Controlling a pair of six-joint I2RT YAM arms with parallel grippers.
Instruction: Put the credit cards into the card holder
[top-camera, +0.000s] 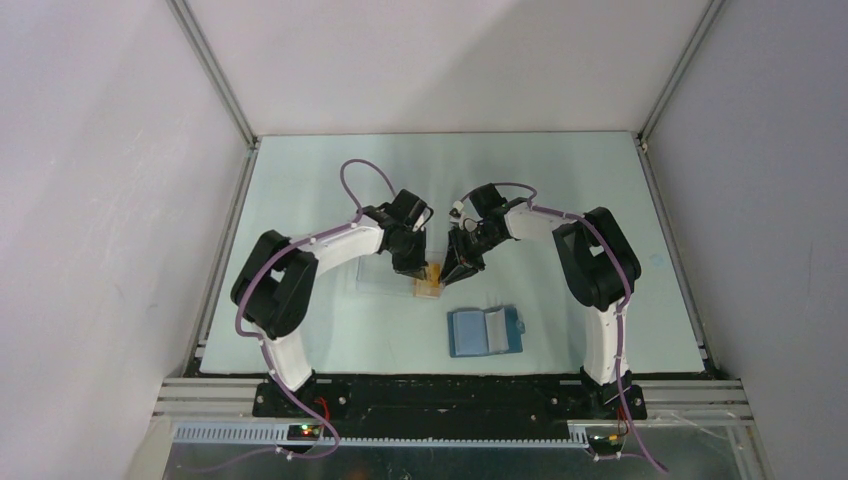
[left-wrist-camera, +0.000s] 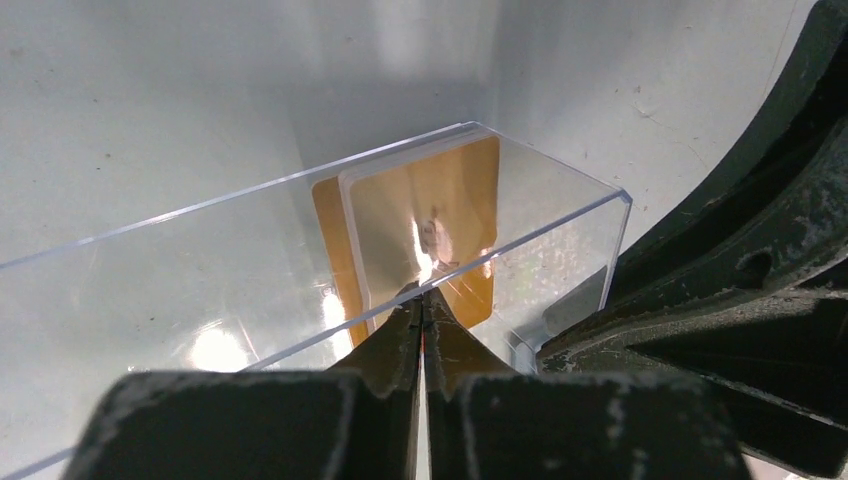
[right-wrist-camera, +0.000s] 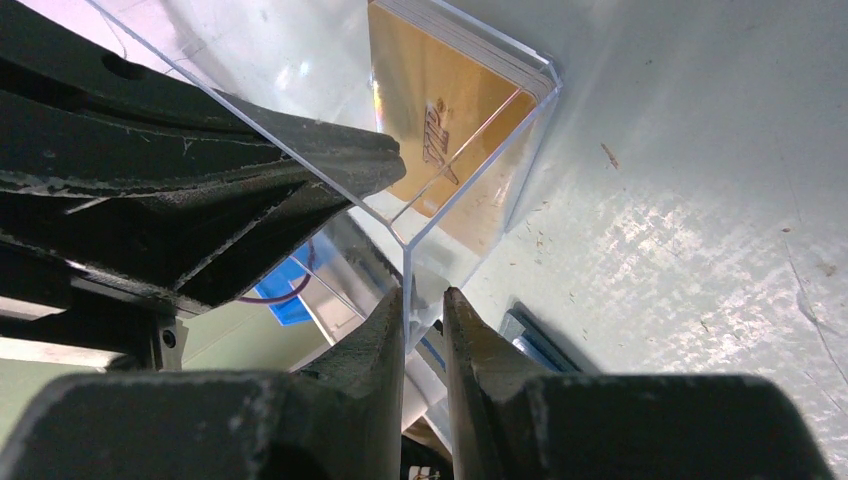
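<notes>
In the middle of the table a clear acrylic box (top-camera: 385, 280) holds orange cards (left-wrist-camera: 420, 220) standing at its right end (right-wrist-camera: 450, 110). My left gripper is over the cards at the box's upper edge, its fingertips closed; what lies between them is hard to see. My right gripper is shut on the box's right end, at a clear corner edge. In the top view both grippers meet at that end from opposite sides.
A blue card holder (top-camera: 485, 330) with two compartments lies at the front right of the table. The back of the table and both outer sides are mostly clear.
</notes>
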